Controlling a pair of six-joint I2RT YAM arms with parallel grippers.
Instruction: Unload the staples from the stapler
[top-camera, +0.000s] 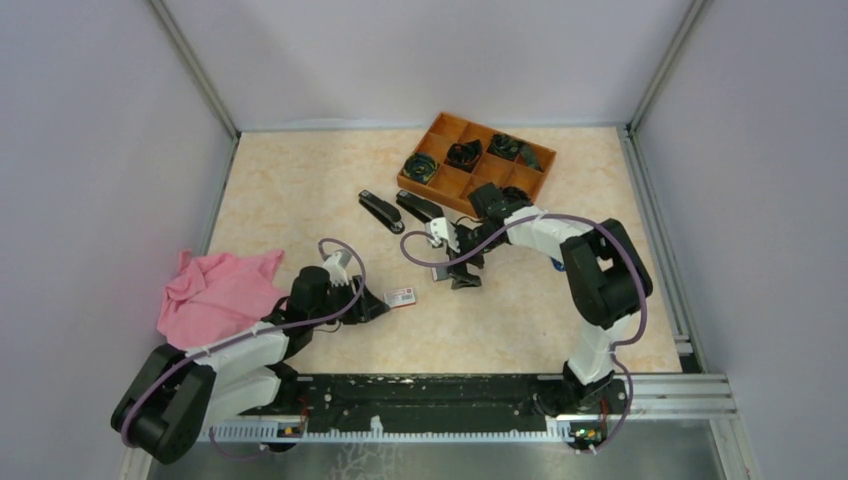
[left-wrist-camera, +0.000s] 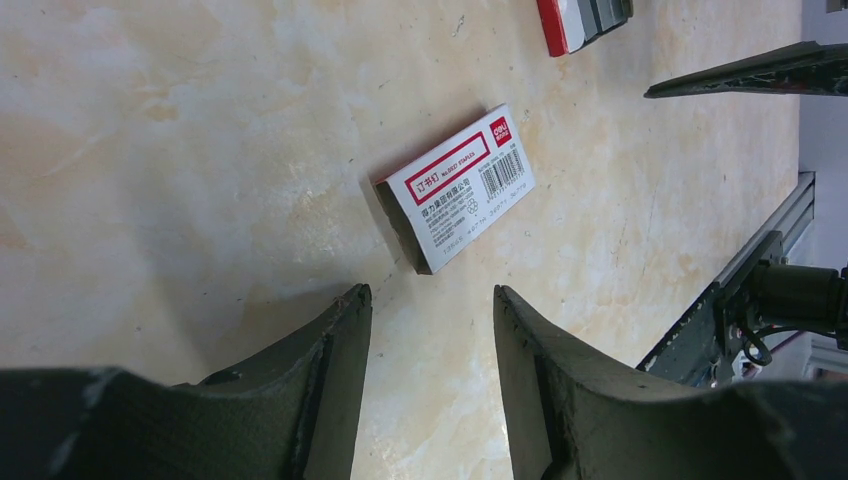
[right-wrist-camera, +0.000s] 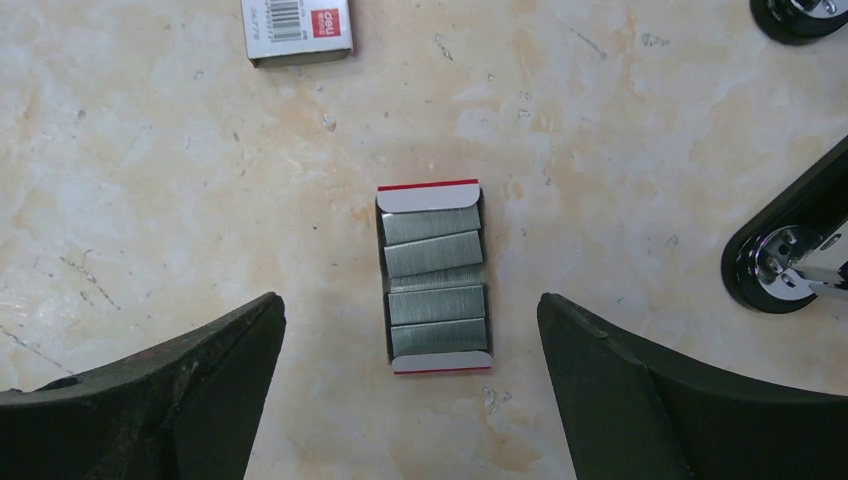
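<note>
A white staples box lies on the table in front of my left gripper, whose fingers stand apart with nothing between them; the box also shows in the top view. An open box of silver staple strips lies under my right gripper, between and beyond its open fingers, not held. A black stapler shows at the right of the right wrist view. Two staplers lie diagonally at mid-table in the top view, the right one partly hidden by my right arm.
A wooden compartment tray with dark coiled items stands at the back. A pink cloth lies at the left. A blue object is mostly hidden by the right arm. The back left and front middle are clear.
</note>
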